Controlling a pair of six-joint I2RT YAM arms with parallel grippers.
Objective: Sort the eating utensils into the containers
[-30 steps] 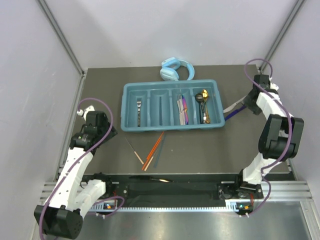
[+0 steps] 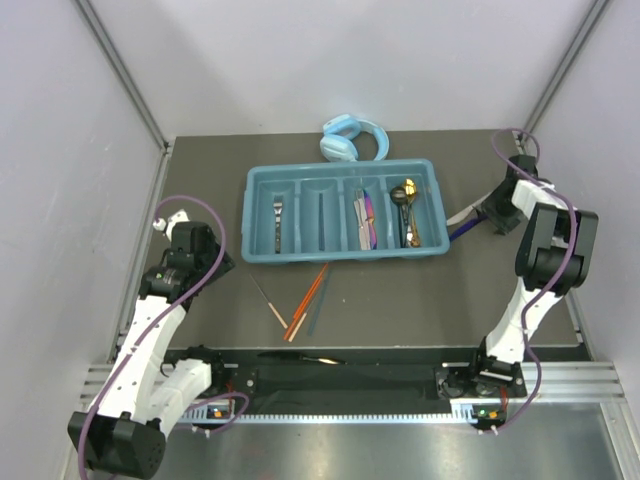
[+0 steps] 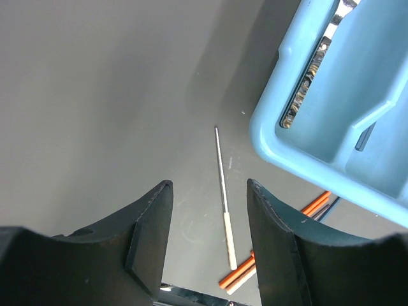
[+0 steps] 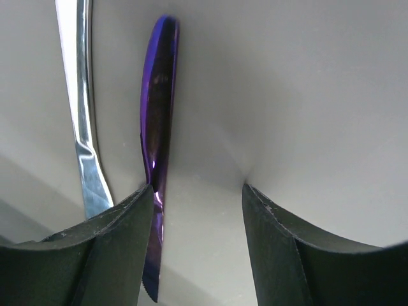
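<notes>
A purple utensil (image 4: 157, 95) lies on the mat with a silver knife (image 4: 83, 102) beside it; my open right gripper is low over them, its left finger at the purple one. The blue divided tray (image 2: 310, 257) holds a fork (image 2: 278, 225), knives (image 2: 362, 225), black and gold spoons (image 2: 410, 215) and a dark thin piece. My left gripper is open above the mat, empty. Below the tray lie orange chopsticks (image 2: 305, 298), a metal stick with pale handle (image 3: 223, 191) and dark blue chopsticks (image 3: 329, 210).
Light blue headphones (image 2: 340, 145) sit behind the tray. The mat (image 2: 210, 310) is bare around the left arm and between the chopsticks and the right arm.
My right arm has shifted slightly at the right side, over the purple utensil and knife. The left arm and the tray are unchanged.
</notes>
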